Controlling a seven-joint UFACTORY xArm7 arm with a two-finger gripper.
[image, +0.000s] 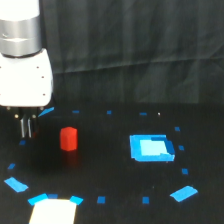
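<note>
A small red block (68, 139) stands on the black surface, left of the middle. To the left of it, my gripper (27, 127) hangs from the white arm with its fingers pointing down. A gap of dark surface shows between the fingers and the block in this view. The fingers are dark and small, so whether they stand apart or together is not clear. No object is seen between them.
A blue square with a pale inner patch (153, 148) lies to the right. A pale square (53, 212) is cut off by the bottom edge. Blue tape marks dot the black surface, and the middle is free. A dark curtain (140, 50) hangs behind.
</note>
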